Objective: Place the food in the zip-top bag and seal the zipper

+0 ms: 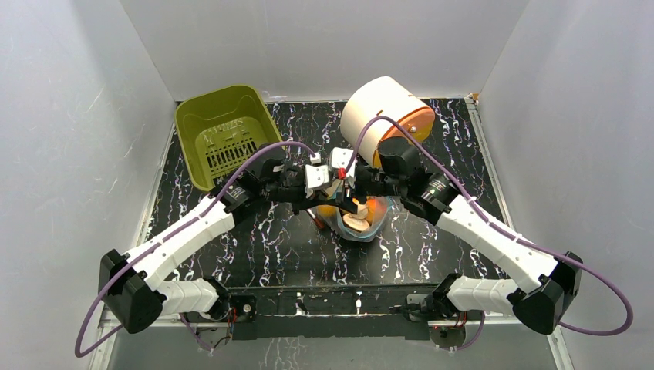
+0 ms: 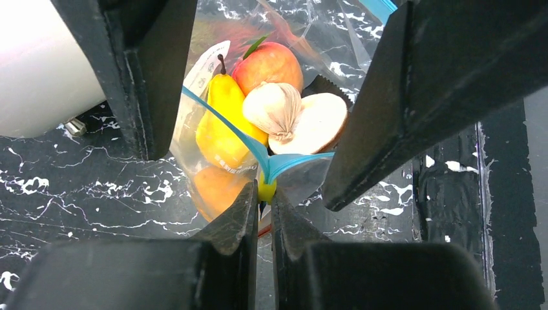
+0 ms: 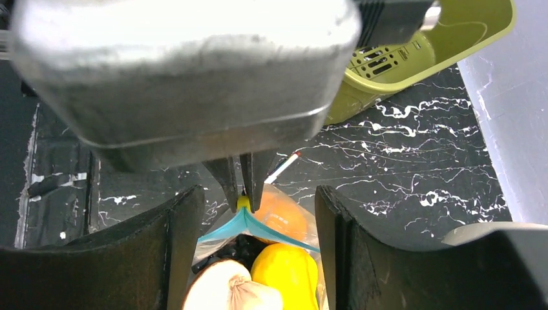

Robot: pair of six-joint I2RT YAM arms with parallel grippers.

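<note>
The clear zip bag (image 2: pixel 349 51) with blue zipper stands mid-table, holding a pear (image 2: pixel 223 119), a peach (image 2: pixel 268 64), an onion (image 2: pixel 271 106), a mushroom-like piece (image 2: pixel 320 123) and orange fruit (image 2: pixel 216 194). My left gripper is shut on the bag's yellow zipper slider at the bag's corner. My right gripper is part open just above that corner, its fingers either side of the blue zipper strip as seen from its wrist camera. In the top view the two grippers nearly meet over the bag.
A green basket (image 1: pixel 197 135) sits back left; a cream cylinder with orange lid (image 1: pixel 370 108) lies back right. A thin pen-like item (image 3: pixel 284 165) lies beside the bag. The front of the table is largely clear.
</note>
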